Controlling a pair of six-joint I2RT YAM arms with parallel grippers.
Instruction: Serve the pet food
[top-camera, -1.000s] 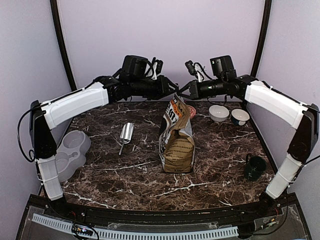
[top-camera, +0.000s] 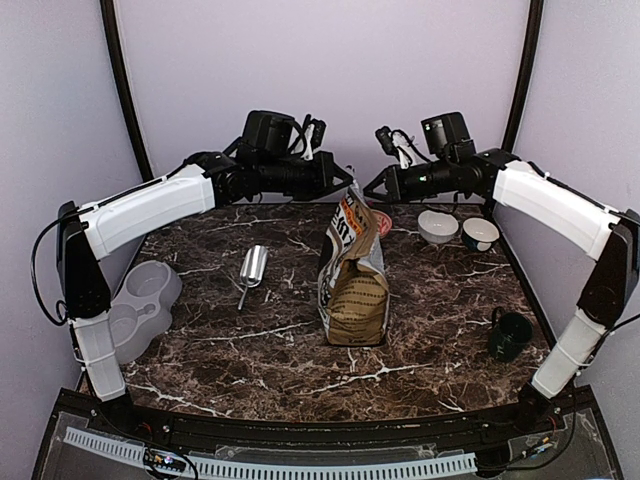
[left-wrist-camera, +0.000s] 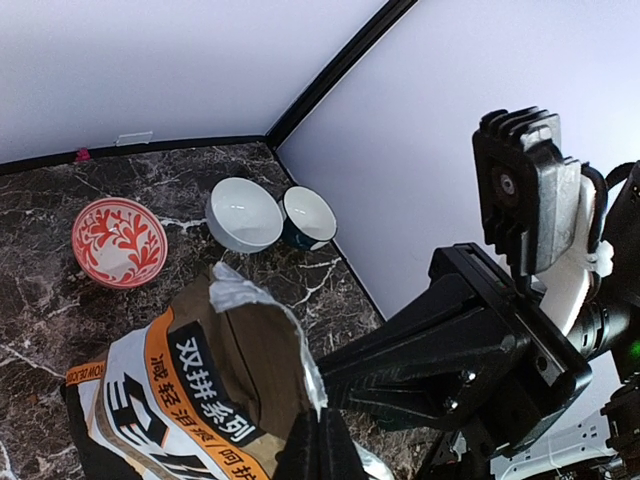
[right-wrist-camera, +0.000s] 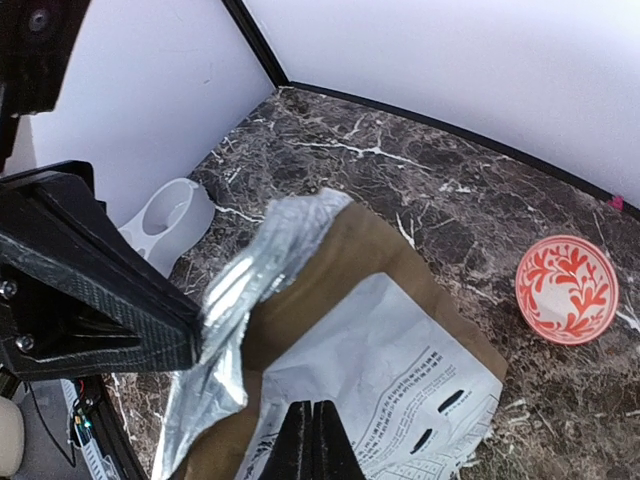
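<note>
The brown pet food bag (top-camera: 357, 300) stands upright mid-table, its silver top edge (right-wrist-camera: 268, 262) creased and pressed together. At that edge my left gripper (top-camera: 350, 183) is shut on the bag, and the silver strip runs in between its fingers in the left wrist view. My right gripper (top-camera: 368, 190) is shut, nothing between its fingers; the bag's edge lies outside them, off to the left in the right wrist view. A metal scoop (top-camera: 254, 266) rests left of the bag. The bag's contents are hidden.
A grey double-bowl feeder (top-camera: 145, 305) sits at the left. Behind the bag is a red-patterned bowl (left-wrist-camera: 119, 243); a white bowl (top-camera: 437, 226) and a dark-sided bowl (top-camera: 480, 234) stand back right. A dark mug (top-camera: 510, 336) is front right. Clear table lies either side of the bag.
My right gripper has backed slightly to the right, away from the bag's edge. The bag's base has stayed put.
</note>
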